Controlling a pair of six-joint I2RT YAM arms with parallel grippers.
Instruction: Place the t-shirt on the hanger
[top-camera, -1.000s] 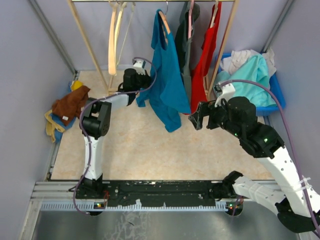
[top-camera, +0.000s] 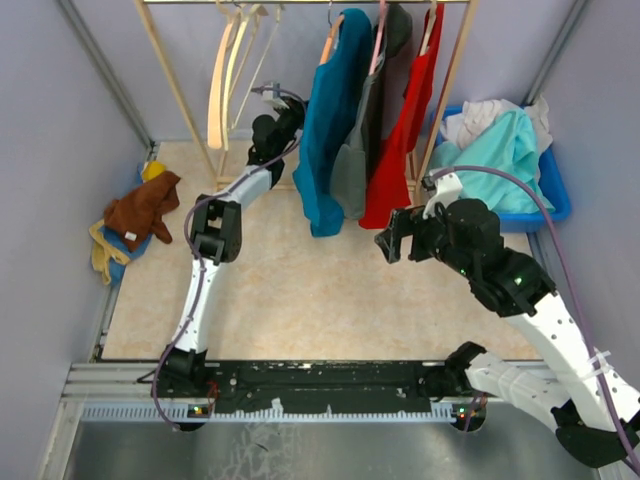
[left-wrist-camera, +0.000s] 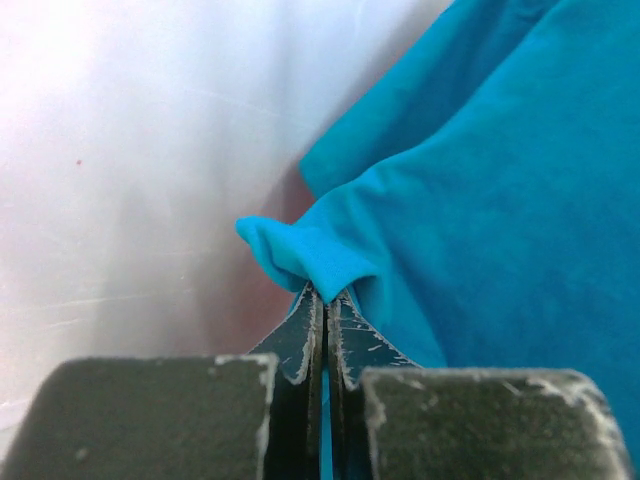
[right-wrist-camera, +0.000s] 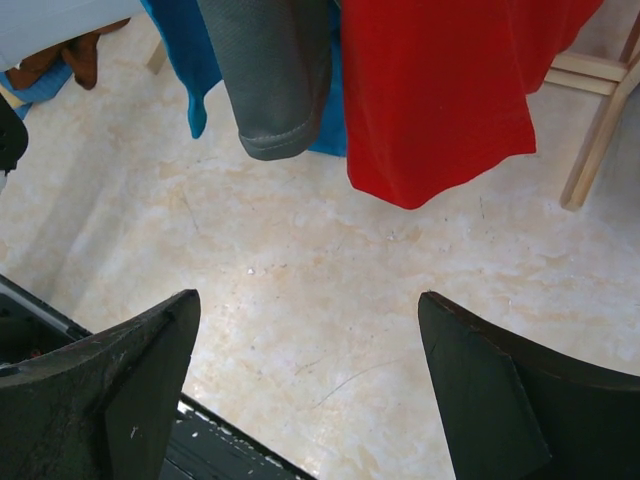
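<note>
A teal t-shirt (top-camera: 335, 130) hangs from a wooden hanger (top-camera: 331, 36) on the rack. In the left wrist view a small fold of the teal cloth (left-wrist-camera: 310, 250) is pinched at the fingertips of my left gripper, which is shut on it. From above, this gripper's tips are hard to make out beside the shirt's left edge. My right gripper stands open over the bare floor, in front of the hanging clothes, with nothing between its fingers.
A grey garment (top-camera: 350, 175) and a red garment (top-camera: 400, 140) hang right of the shirt. Empty hangers (top-camera: 218, 95) hang at the left of the rack. A blue bin (top-camera: 555, 190) with cloths stands at right; a brown cloth (top-camera: 142, 210) lies at left. The middle floor is clear.
My left gripper has moved farther back, toward the rack. The teal shirt's lower part has swung left and now hangs narrower, uncovering more of the grey and red garments. The right arm stays nearly still.
</note>
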